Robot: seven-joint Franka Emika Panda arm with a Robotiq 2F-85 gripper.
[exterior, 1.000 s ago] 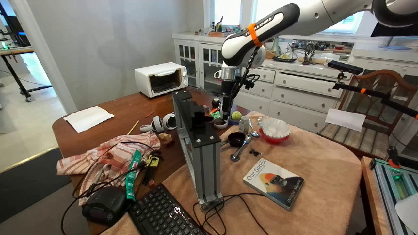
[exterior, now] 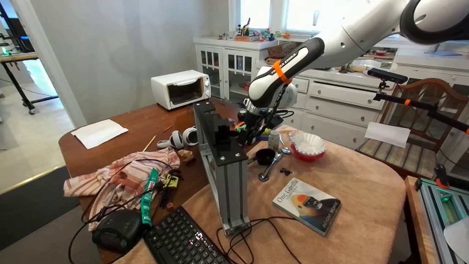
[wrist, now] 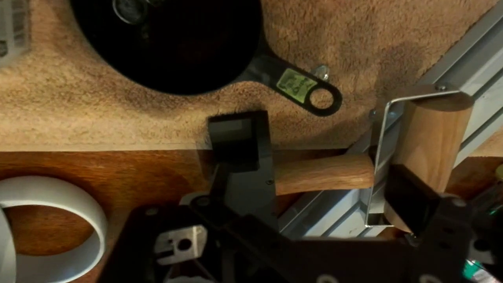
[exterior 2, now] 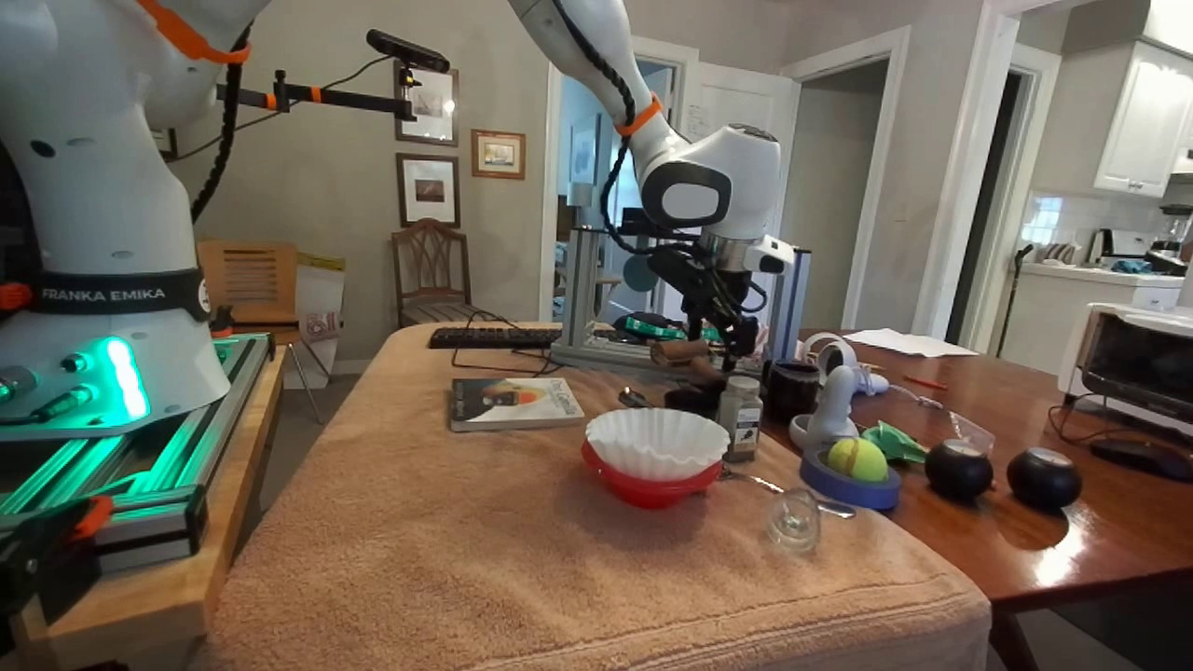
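Note:
My gripper stands open, low over the table's middle, by the metal frame. In the wrist view a wooden roller [wrist: 431, 136] in a wire bracket lies across the frame's base. Its wooden handle [wrist: 325, 174] runs between the two spread fingers, the left one over the handle's end and the right one over the roller. Whether either finger touches wood cannot be made out. Exterior view 2 has the roller [exterior 2: 677, 353] just beside the gripper [exterior 2: 721, 335]. From exterior view 1 the gripper [exterior: 250, 135] is partly dark and cluttered, and the roller is hidden.
The upright metal frame [exterior: 233, 189] stands close to the gripper. A black pan [wrist: 169, 52], a bottle [exterior 2: 741, 419], a red bowl [exterior 2: 649, 488] with a white paper filter and a white ringed controller [wrist: 52, 184] lie around. Free towel surrounds the book [exterior: 306, 205].
The arm has come down and its wrist has tilted. The gripper sits lower and now covers the white ring and most of the tennis ball in exterior view 1. The table's other objects look unmoved.

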